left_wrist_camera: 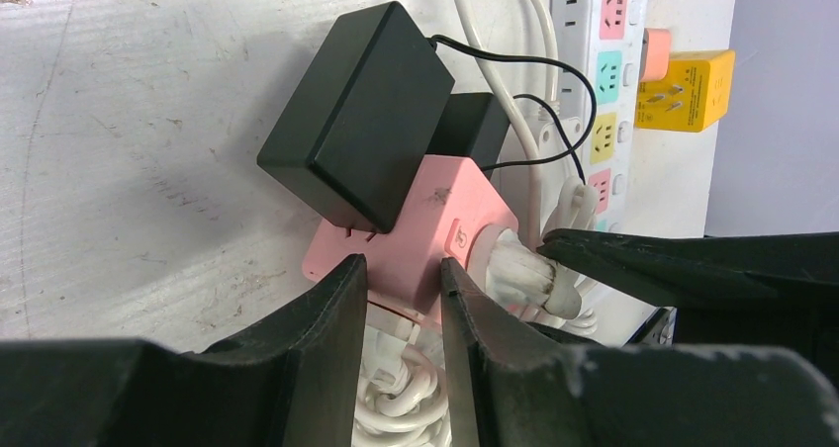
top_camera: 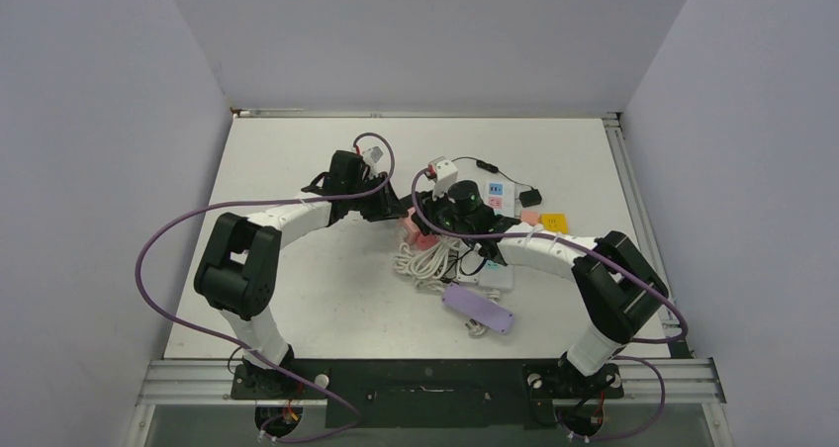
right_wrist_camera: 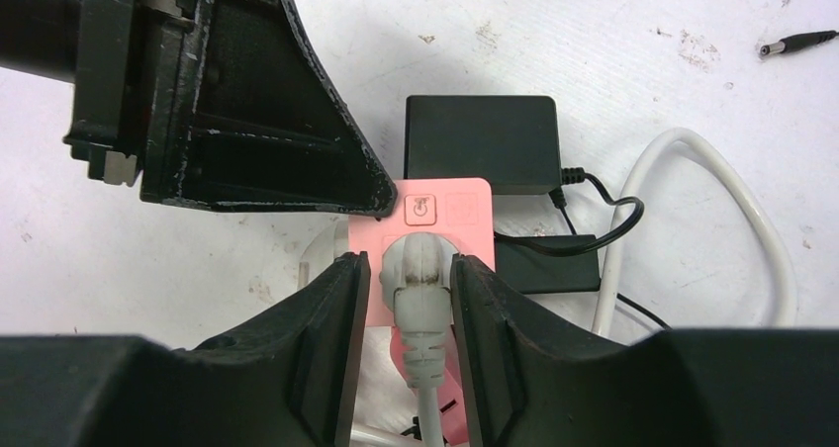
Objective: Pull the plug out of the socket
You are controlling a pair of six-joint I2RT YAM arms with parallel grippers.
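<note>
My left gripper is shut on a pink socket block, whose top corner sits between its fingertips. In the right wrist view the block faces up with a white plug at its front, and my right gripper is shut on that plug, its cord trailing down between the fingers. In the top view both grippers meet over the middle of the table, the right one to the right of the left one, hiding most of the block.
Black adapters lie against the block. A power strip, a yellow adapter, coiled white cables and a purple strip crowd the centre and right. The table is clear at the left and back.
</note>
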